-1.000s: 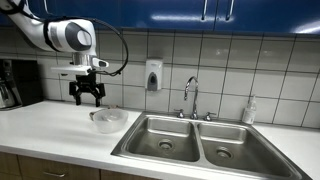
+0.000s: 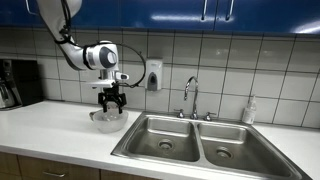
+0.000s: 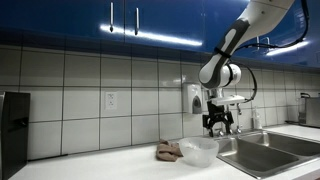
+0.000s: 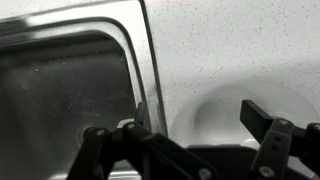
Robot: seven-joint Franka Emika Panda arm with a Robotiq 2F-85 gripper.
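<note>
A translucent white bowl stands on the counter just left of the double sink. My gripper is over the bowl in exterior view 1, its fingers open. The wrist view looks down on the bowl at lower right, partly covered by the black fingers. Between the fingers only the bowl, counter and sink rim show; nothing is held. A brown cloth lies on the counter beside the bowl in exterior view 2.
The faucet rises behind the sink, with a soap bottle to its right. A dispenser hangs on the tiled wall. A black appliance stands far left. Counter left of the bowl is clear.
The arm has moved rightward over the last second, bringing my gripper from left of the bowl to above it. The bowl has stayed in place.
</note>
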